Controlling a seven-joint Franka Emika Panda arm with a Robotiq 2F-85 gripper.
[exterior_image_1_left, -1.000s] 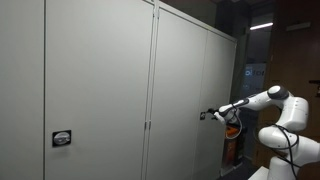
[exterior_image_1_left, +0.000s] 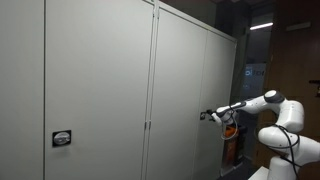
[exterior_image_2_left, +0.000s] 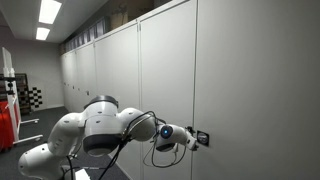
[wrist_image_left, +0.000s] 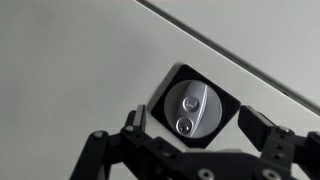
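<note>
A tall pale grey cabinet has a door latch, a black square plate with a round silver knob, seen close up as the latch (wrist_image_left: 193, 109) in the wrist view. My gripper faces it, its two dark fingers (wrist_image_left: 138, 120) spread wide on either side of the plate. Nothing is held between them. In the second exterior view, the gripper (exterior_image_2_left: 194, 137) reaches the cabinet front right beside the latch (exterior_image_2_left: 204, 138). Whether the fingers touch the plate cannot be told. The cabinet door (exterior_image_1_left: 180, 70) is closed.
A second latch (exterior_image_1_left: 62, 138) sits on a nearer cabinet door, far left in the first exterior view. A vertical door seam (exterior_image_2_left: 195, 70) runs close beside the gripper. Red chairs (exterior_image_2_left: 8, 125) stand off to the left. Loose cables hang under the wrist.
</note>
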